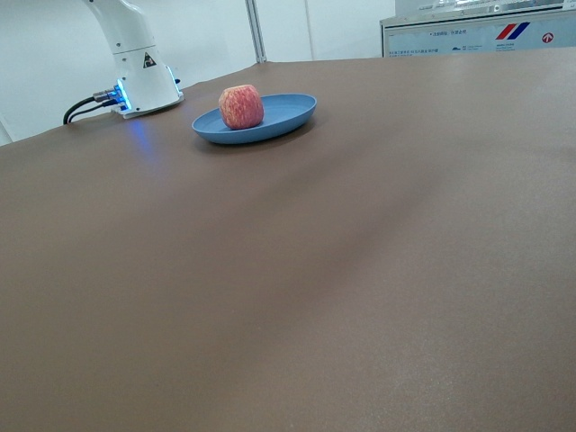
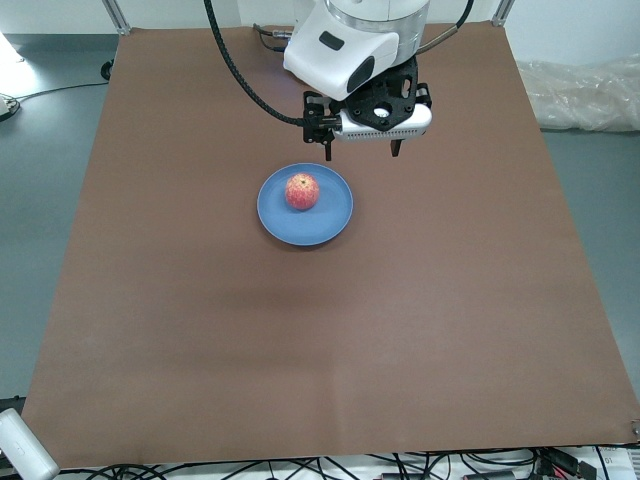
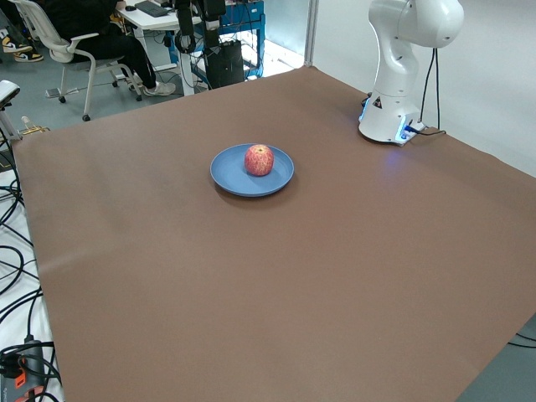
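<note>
A red apple (image 2: 301,191) rests on a round blue plate (image 2: 305,228) on the brown table (image 2: 330,350), also visible as apple (image 1: 240,106) in the top view and apple (image 3: 259,160) in the right view. In the left view, my gripper (image 2: 362,152) hangs above and behind the plate, its two black fingers apart, open, with nothing seen between them. The top and right views show the white arm's base but not the gripper.
The tabletop around the plate is clear. Cables (image 2: 320,470) run along the near edge. A clear plastic sheet (image 2: 580,95) lies beyond the table at the back right.
</note>
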